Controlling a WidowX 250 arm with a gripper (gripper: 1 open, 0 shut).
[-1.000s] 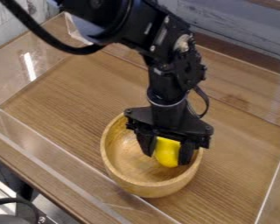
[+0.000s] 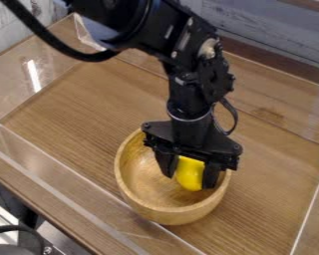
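Observation:
A yellow object (image 2: 190, 175) lies in a wooden bowl (image 2: 147, 198), partly covered by my black gripper (image 2: 187, 169), whose fingers reach down over it inside the bowl. I cannot tell whether the fingers grip it or only surround it.
The bowl stands on a wooden table (image 2: 89, 105) with clear room to the left and right. A pale wall (image 2: 289, 35) runs along the back. Black cables show at the lower left edge.

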